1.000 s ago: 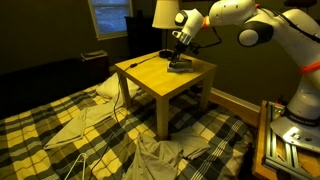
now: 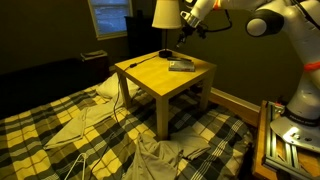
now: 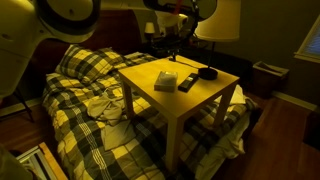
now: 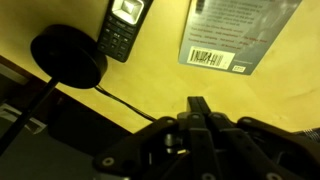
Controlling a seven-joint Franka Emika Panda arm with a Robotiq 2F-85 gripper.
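Observation:
My gripper is shut, and nothing shows between its fingers. It hangs above the small wooden table (image 2: 150,80), clear of the things on it. A grey case with a barcode label (image 4: 232,32) lies flat on the tabletop, past my fingertips in the wrist view; in exterior view 2 the same case (image 3: 166,82) looks like a thick, pale block. Beside it lies a black handset or remote with a small screen (image 4: 123,28). The lamp's round black base (image 4: 68,54) stands close to the handset.
The lamp's tall shade (image 2: 167,14) rises near the gripper. A dark cord (image 4: 122,102) runs across the tabletop from the base. The table stands among plaid bedding (image 2: 40,120), with crumpled cloth (image 2: 155,158) in front. The tabletop's near part is bare.
My gripper has lifted from low over the case and now hangs higher, slightly to the right in exterior view 1. The case, lamp and table look unmoved.

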